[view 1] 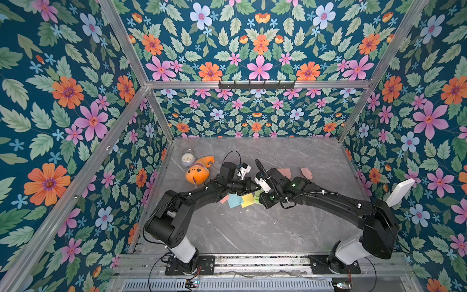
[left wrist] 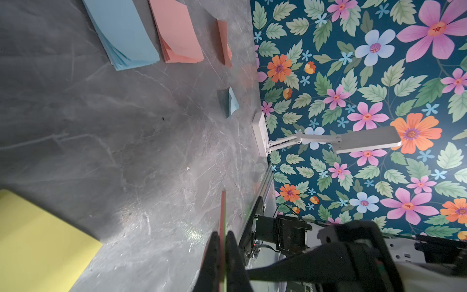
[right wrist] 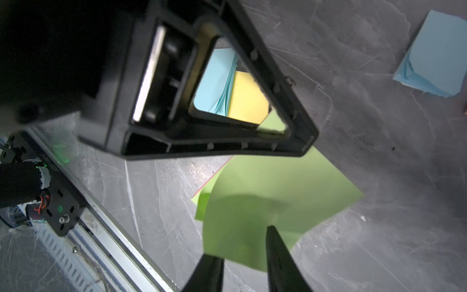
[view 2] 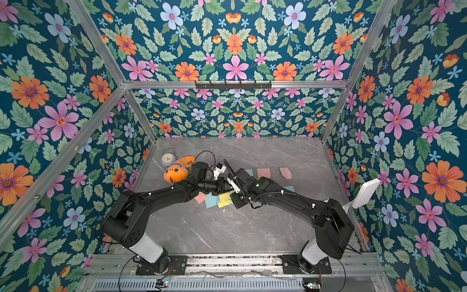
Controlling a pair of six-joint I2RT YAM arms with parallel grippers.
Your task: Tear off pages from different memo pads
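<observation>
In the right wrist view, a sheet of a light green memo pad [right wrist: 291, 189] hangs above the table, its near end curling down. More green layers and a thin red edge show behind it. The left gripper's black finger [right wrist: 291, 107] lies across the pad's upper corner. The left wrist view shows my left gripper shut on this pad, seen edge-on as a thin green and reddish strip. My right gripper is partly open, its blurred fingertips spread around the sheet's curled lower edge. Whether they touch the paper is unclear. A yellow pad [left wrist: 39, 243] lies flat below.
A blue pad [left wrist: 124, 34] and a pink pad [left wrist: 177, 34] lie farther back, near a loose curled pink page [left wrist: 223, 41] and a folded blue page [left wrist: 232, 102]. An orange plush toy [view 1: 197, 173] and a clock [view 1: 187, 158] stand back left. The front table is clear.
</observation>
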